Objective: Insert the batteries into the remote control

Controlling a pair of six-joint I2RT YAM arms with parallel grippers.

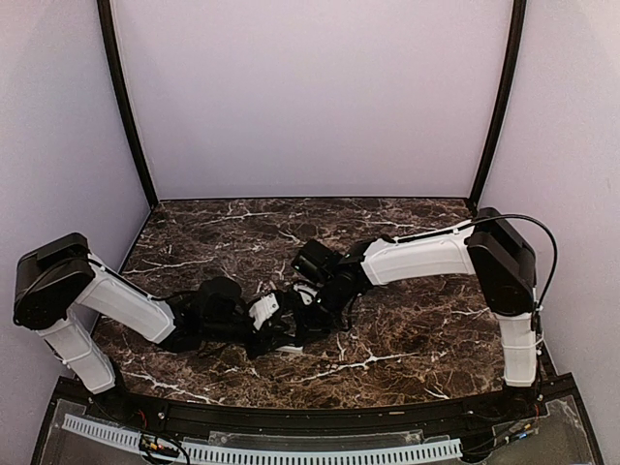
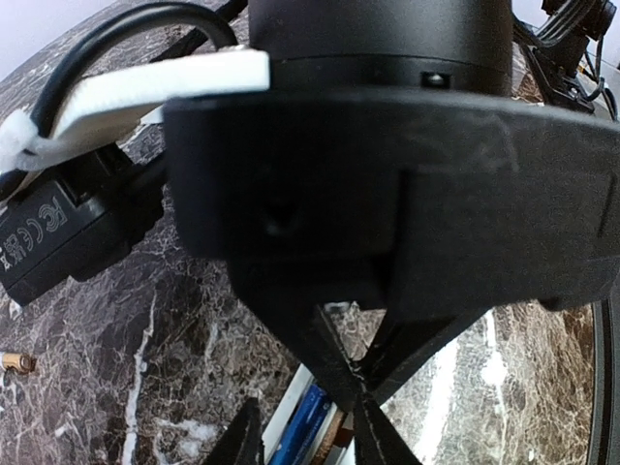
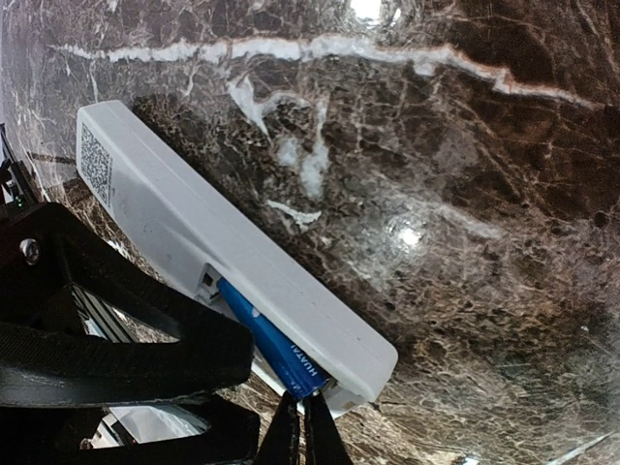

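The white remote [image 3: 232,252] lies on the marble table, a blue battery [image 3: 271,339] in its compartment. In the right wrist view that battery looks tilted, its lettered end raised by the compartment's edge. My right gripper is shut, its tips touching or just beside that end; nothing shows between them. My left gripper stands part open over the remote, its fingers [image 2: 244,434] on either side of the compartment in the left wrist view. A second, copper-coloured battery end [image 2: 17,361] shows on the table at the left edge of that view. From above, the grippers hide most of the remote.
Both arms meet closely over the remote, with little room between the grippers. Bare marble table [image 1: 426,339] lies to the right and behind. The front rail [image 1: 310,415] borders the near edge.
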